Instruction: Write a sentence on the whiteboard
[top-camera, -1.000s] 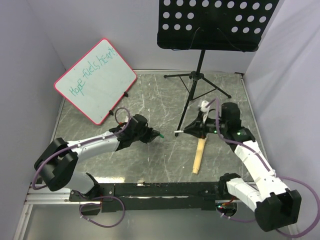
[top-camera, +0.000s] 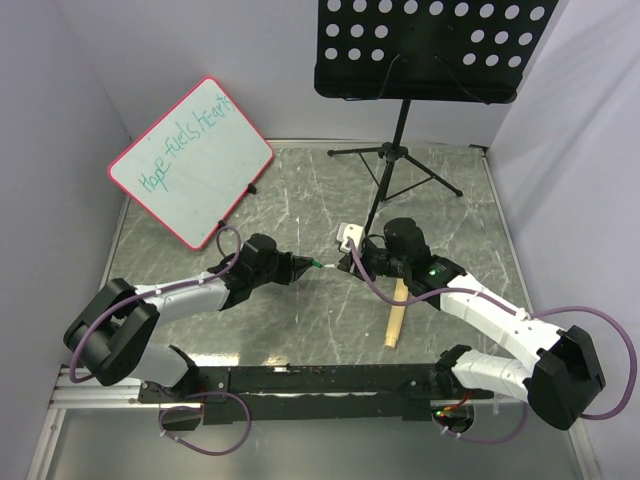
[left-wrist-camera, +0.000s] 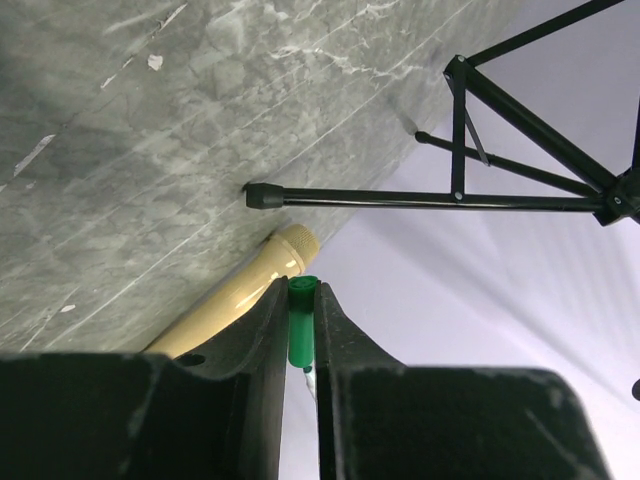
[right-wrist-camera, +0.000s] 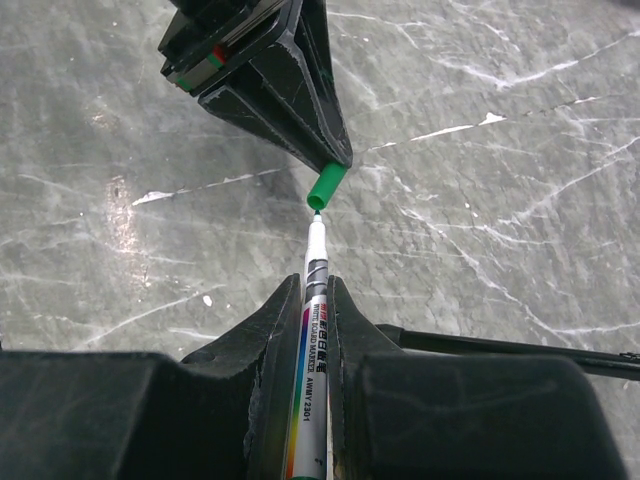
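The whiteboard (top-camera: 195, 160) with its red rim leans at the back left, bearing green handwriting that seems to read "Hope fuels hearts". A green cap (left-wrist-camera: 302, 325) is pinched between the fingertips of my left gripper (top-camera: 303, 263), its open end showing. My right gripper (top-camera: 350, 262) is shut on a white marker (right-wrist-camera: 314, 345), whose thin green nib points at the cap. Marker and cap are nearly in line; the nib is right by the cap's mouth in the right wrist view, and I cannot tell whether it is inside.
Behind the arms stands a black music stand (top-camera: 392, 150) on tripod legs. A tan, microphone-shaped cylinder (top-camera: 396, 318) lies on the grey marbled table (top-camera: 250, 345), partly beneath the right arm. The table's front middle is clear.
My right gripper has moved left with the marker, closing the gap to the cap. The left gripper has shifted slightly left, still with the cap. The whiteboard writing is unchanged.
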